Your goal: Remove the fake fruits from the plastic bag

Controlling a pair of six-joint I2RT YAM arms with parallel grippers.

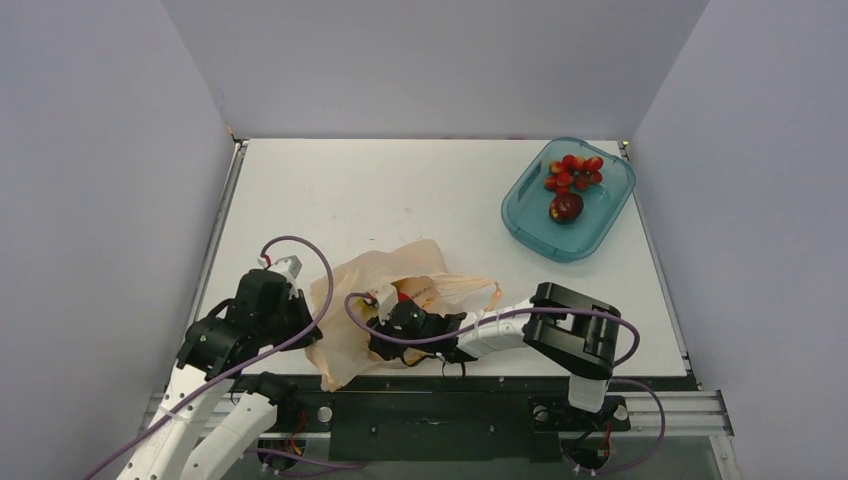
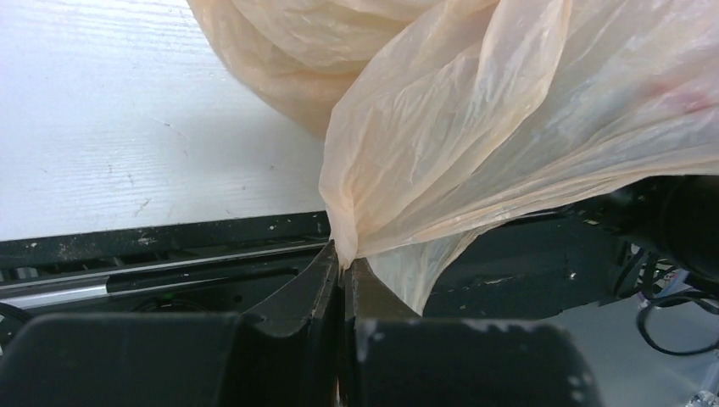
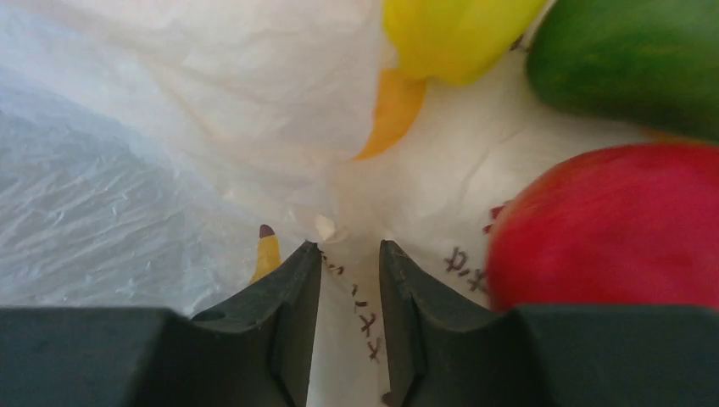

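Observation:
The thin peach plastic bag (image 1: 372, 272) lies crumpled at the table's front, its mouth rim pinched in my left gripper, which is shut on it. My right gripper is inside the bag, its fingers drawn close together with only a narrow gap and nothing between them. Outside those fingers, to the right in the right wrist view, rests the large red round fruit (image 3: 606, 233). Above it are the green end of a fruit (image 3: 632, 64) and a yellow fruit (image 3: 458, 38). From the top, the right arm and bag mostly hide them.
A teal bin (image 1: 590, 236) at the back right holds a cluster of small red fruits (image 1: 572, 170) and a dark red fruit (image 1: 566, 207). The white tabletop (image 1: 370, 185) behind the bag is clear. Its front edge runs just below both grippers.

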